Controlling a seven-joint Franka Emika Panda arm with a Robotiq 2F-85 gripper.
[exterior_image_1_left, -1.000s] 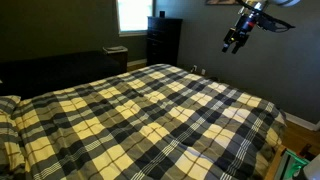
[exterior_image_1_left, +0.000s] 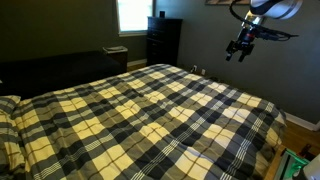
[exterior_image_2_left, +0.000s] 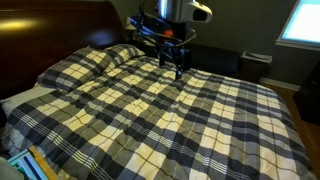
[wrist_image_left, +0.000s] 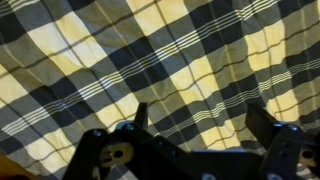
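My gripper (exterior_image_1_left: 236, 57) hangs high above the right side of a bed, pointing down. In the wrist view its two fingers, the left one (wrist_image_left: 141, 117) and the right one (wrist_image_left: 262, 122), stand wide apart, so it is open with nothing between them. Below it lies a plaid blanket (wrist_image_left: 185, 70) in navy, white and tan, spread over the bed and clear of the fingers. The blanket (exterior_image_1_left: 150, 115) looks mostly flat in exterior view 1, with slight wrinkles. In exterior view 2 the arm (exterior_image_2_left: 175, 12) covers part of the background.
Plaid pillows (exterior_image_2_left: 78, 68) rest against the dark headboard (exterior_image_2_left: 60, 30). A black dresser (exterior_image_1_left: 163, 42) stands by the far wall near a window (exterior_image_1_left: 136, 15). No loose object lies on the visible bed top.
Over the last second my gripper has lowered slightly. The blanket looks unchanged.
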